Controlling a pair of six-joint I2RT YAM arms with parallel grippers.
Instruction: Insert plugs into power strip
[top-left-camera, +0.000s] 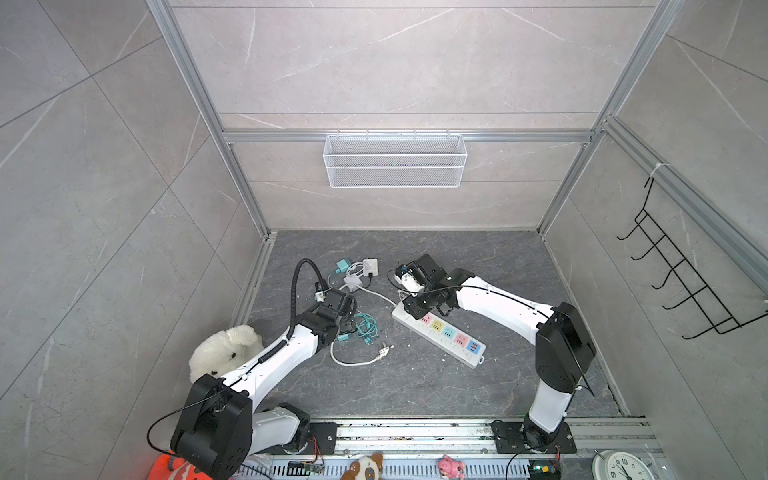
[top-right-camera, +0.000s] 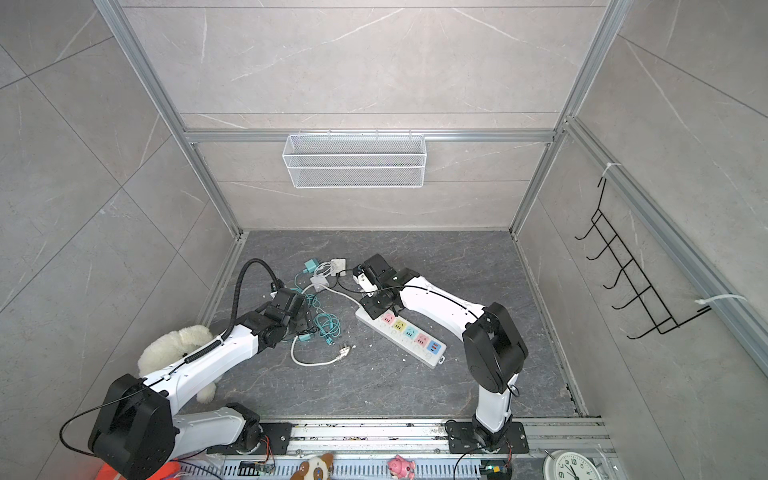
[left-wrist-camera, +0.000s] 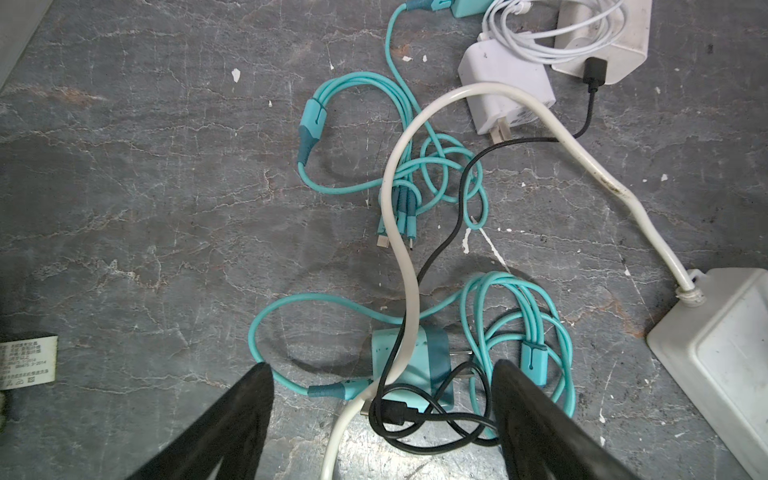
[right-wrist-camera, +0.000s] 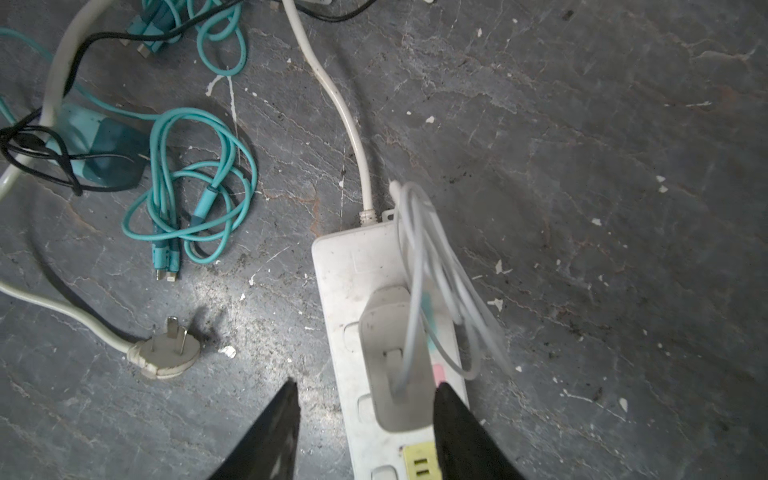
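Note:
The white power strip (top-left-camera: 440, 336) lies right of centre with coloured sockets. A white charger (right-wrist-camera: 396, 376) with a looped white cable is on the strip's far end, below my right gripper, whose fingers stand apart on either side of it, not visibly touching. My left gripper is open above a teal charger (left-wrist-camera: 408, 360) tangled with teal, black and white cables. More chargers (left-wrist-camera: 504, 88) lie at the back. A loose three-pin plug (right-wrist-camera: 164, 352) lies left of the strip.
A white plush toy (top-left-camera: 224, 352) is at the left edge. A wire basket (top-left-camera: 394, 160) hangs on the back wall, a black hook rack (top-left-camera: 680, 280) on the right wall. The floor is clear at front and right.

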